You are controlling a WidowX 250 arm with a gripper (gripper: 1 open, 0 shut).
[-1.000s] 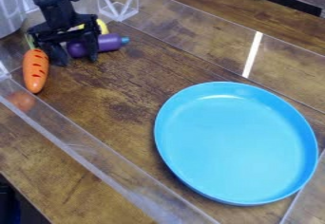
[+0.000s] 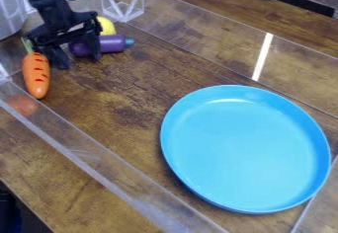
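My black gripper [image 2: 63,43] is low at the upper left, its fingers down over a purple eggplant [image 2: 109,43] that lies sideways behind it. An orange carrot [image 2: 38,75] lies just below the gripper, and a yellow object [image 2: 107,26] is partly hidden behind it. Whether the fingers are open or shut I cannot tell. A large blue plate [image 2: 244,148] sits at the right.
Clear acrylic barriers run along the left and top of the wooden table [image 2: 132,128]. A white tape strip [image 2: 262,55] lies at the upper right. The middle of the table is bare.
My gripper has shifted slightly to the left; the objects look about the same.
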